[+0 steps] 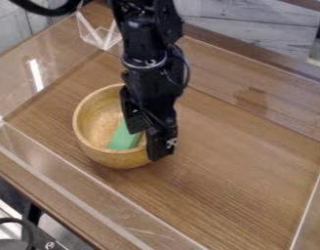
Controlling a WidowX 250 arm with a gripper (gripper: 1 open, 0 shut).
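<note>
A yellow round bowl [93, 122] sits on the wooden table in the left middle of the view, with a green object [121, 139] lying inside it. My black gripper [147, 137] hangs over the right part of the bowl, open, its lower end beside the green object. Whether the fingertips touch the bowl or the object is hard to tell.
The wooden table [241, 166] is clear to the right and in front of the bowl. A clear plastic piece [100, 29] stands at the back left. A white marbled wall runs along the back, and raised edges bound the table at left and right.
</note>
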